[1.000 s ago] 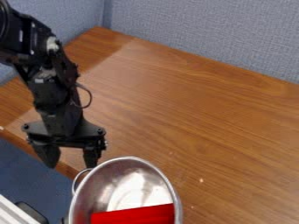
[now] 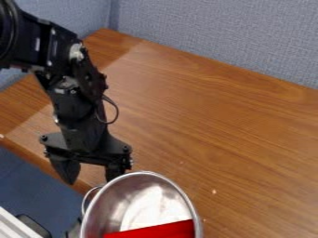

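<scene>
My black gripper point(image 2: 89, 170) hangs low at the left, over the table's near left edge, with its fingers apart and nothing visible between them. Just below and right of it is a steel pot point(image 2: 130, 200) with a wire handle, cut off by the bottom of the view. A red object point(image 2: 155, 231) lies inside the pot.
The wooden table point(image 2: 224, 121) is clear across the middle and right. Grey padded walls point(image 2: 224, 37) stand behind it. At the lower left are a dark blue area point(image 2: 32, 191) and a white object point(image 2: 13, 228).
The gripper has moved to the right, toward the pot's upper rim. The pot and red object have shifted slightly right and down in the view.
</scene>
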